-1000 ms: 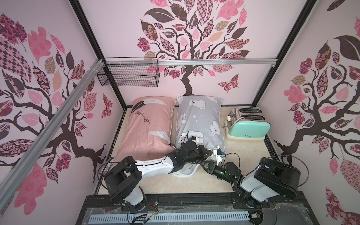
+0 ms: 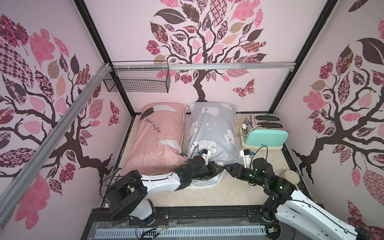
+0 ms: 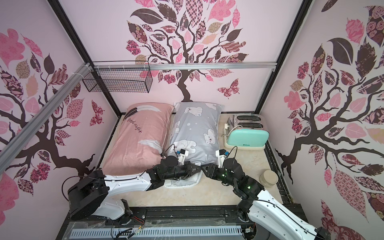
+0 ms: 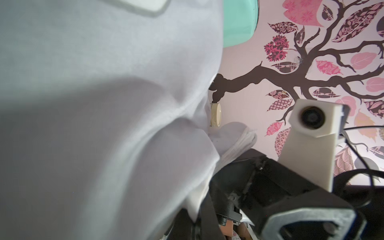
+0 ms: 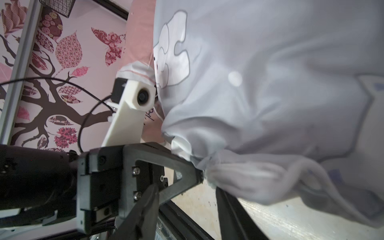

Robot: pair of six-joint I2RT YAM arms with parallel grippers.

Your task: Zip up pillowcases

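Observation:
The grey pillowcase (image 2: 218,130) with white bears lies in the middle, its near end bunched up and its white-edged opening flap (image 2: 206,183) hanging toward the front. My left gripper (image 2: 220,167) is shut at that near edge; in the left wrist view, a fold of pale cloth (image 4: 196,204) runs down between its fingertips. Facing it from the right, close to touching, is my right gripper (image 2: 228,168). In the right wrist view its dark fingers (image 5: 236,218) stand at the bunched edge, apparently apart; whether cloth is between them is unclear. No zipper pull can be made out.
A pink pillow (image 2: 154,136) lies against the left side of the grey one. The mint toaster (image 2: 266,138) is at the back right, with a round beige lid (image 2: 290,176) nearer the front. Bare table shows in front and at right.
My right arm has stretched out, its gripper still close to the left gripper's tip. The left gripper shifted slightly. The flap's right corner, raised earlier, is now bunched.

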